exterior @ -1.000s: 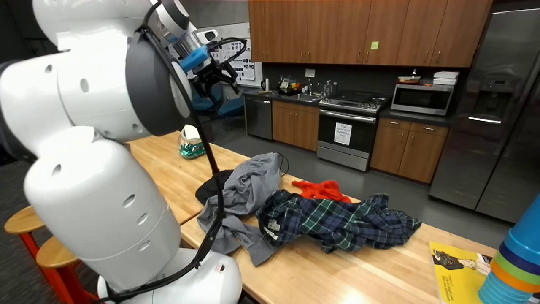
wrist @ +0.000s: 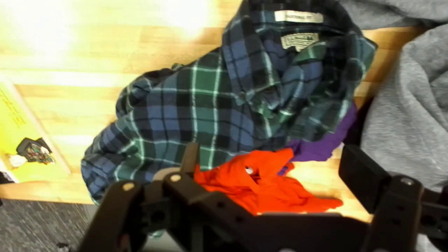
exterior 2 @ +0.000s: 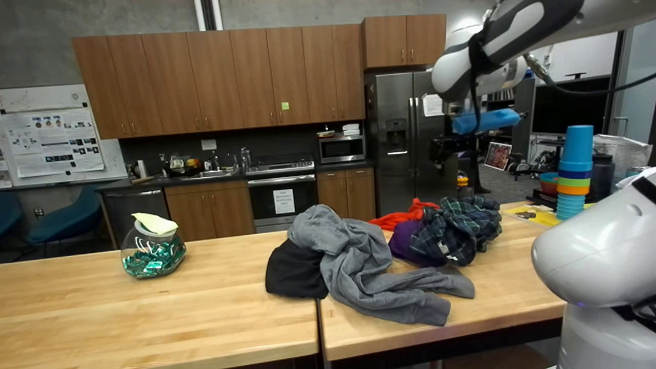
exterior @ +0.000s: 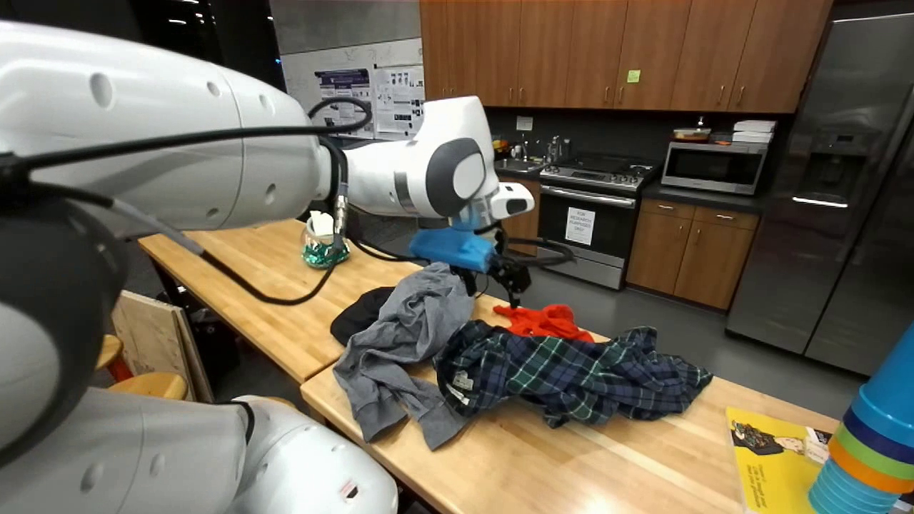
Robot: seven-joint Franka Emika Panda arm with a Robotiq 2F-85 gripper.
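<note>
With its fingers wide apart and nothing between them, my gripper hangs above the clothes on the wooden table. Below it in the wrist view lie a dark green-and-blue plaid shirt, its collar labels showing, and a crumpled red cloth. A purple cloth peeks out from under the shirt. To the right in that view is a grey sweatshirt. It partly covers a black garment. In exterior view 2 the gripper is clearly above the pile, touching none of it.
A yellow book and a stack of colourful cups stand at the table's right end. A glass bowl with green wrappers sits on the left table, which is otherwise mostly bare. Bare wood shows in front of the shirt.
My arm has swung the gripper from high on the left, over toward the right and down, to above the clothes. The clothes have not moved.
</note>
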